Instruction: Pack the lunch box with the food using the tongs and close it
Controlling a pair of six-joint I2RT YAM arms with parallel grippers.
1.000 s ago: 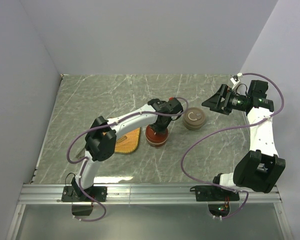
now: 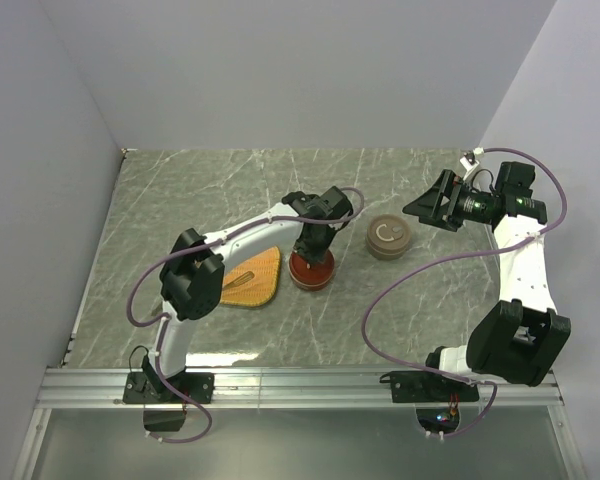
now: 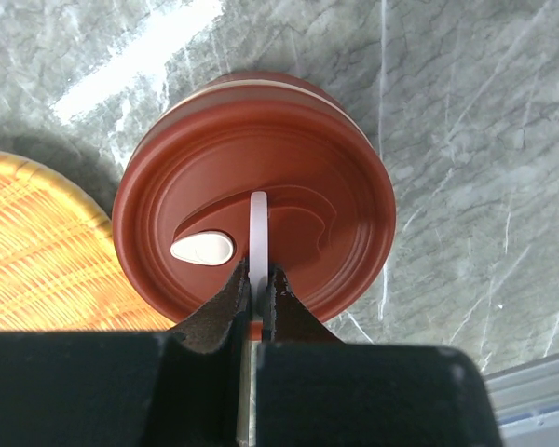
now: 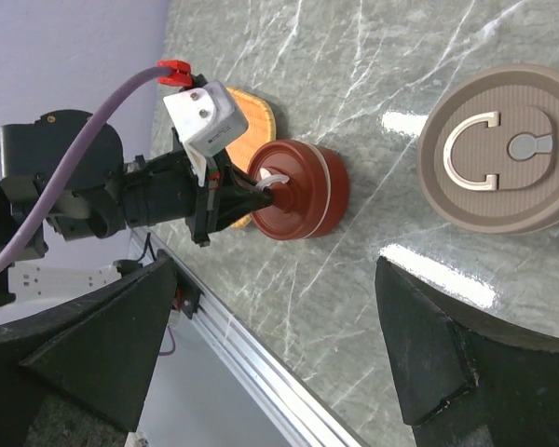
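Observation:
A round red-brown lunch box (image 2: 311, 272) stands upright in the middle of the table. Its lid (image 3: 307, 158) carries a raised pale handle (image 3: 259, 219) and a small white oval tab (image 3: 203, 248). My left gripper is over the lid, shut on that handle; the right wrist view also shows the left gripper at the lid. Well off to the right, my right gripper (image 2: 432, 212) stands open with nothing between its wide dark fingers.
A round taupe container (image 2: 388, 237) with a handle flat on its lid sits right of the lunch box. Left of the box, close by, lies a yellow woven tray (image 2: 265, 292) with a utensil on it, partly behind my left arm. The table's front and far left are clear.
My left wrist has turned and swung leftward, while its fingers stay at the lid. The lunch box has shifted very slightly left. My right arm looks unmoved.

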